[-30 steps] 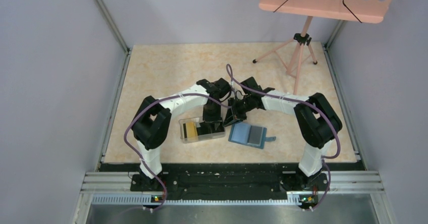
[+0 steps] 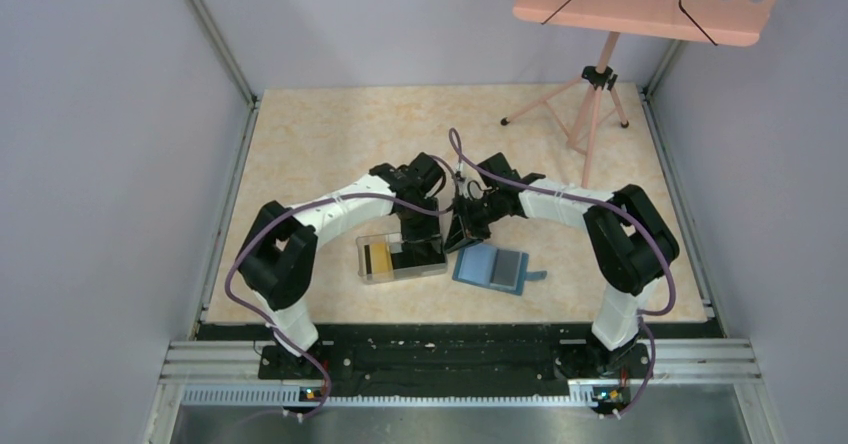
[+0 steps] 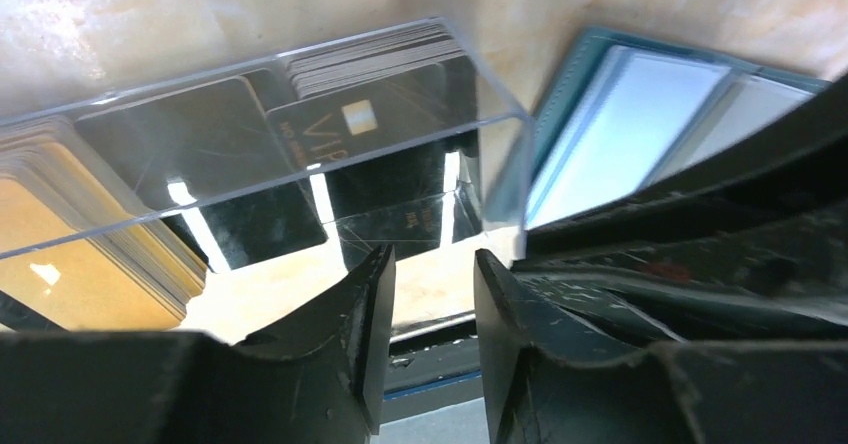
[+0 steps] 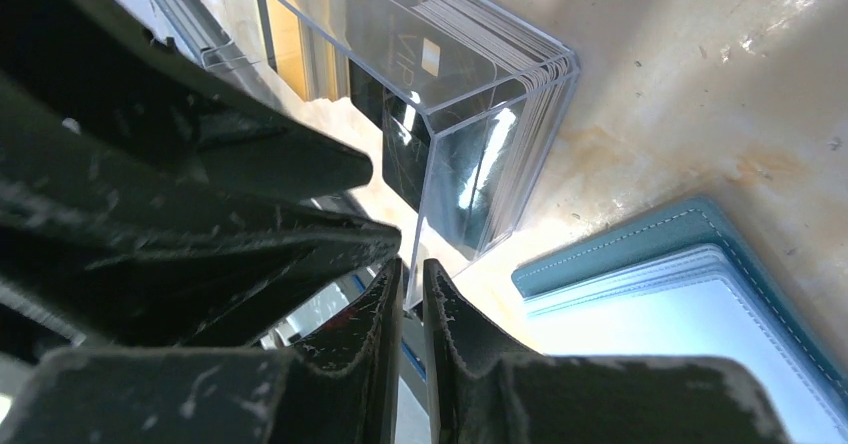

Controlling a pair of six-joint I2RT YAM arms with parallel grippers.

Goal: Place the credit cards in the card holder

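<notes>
A clear acrylic box (image 2: 370, 275) of gold and black cards, one marked VIP, sits left of the blue card holder (image 2: 516, 286), which lies open with a light blue and a grey side. My left gripper hovers over the box's back side, open, with nothing between its fingers. My right gripper is shut on the near end corner of the acrylic box (image 4: 505, 84). In the right wrist view the left gripper's dark fingers reach in from the left, close beside that corner.
A pink stand (image 2: 600, 84) stands at the back right. The back and left of the table are otherwise clear. Both arms are close together over the box, their bodies nearly touching.
My left arm has shifted slightly back to the left over the box. The right arm and the card holder look nearly unchanged.
</notes>
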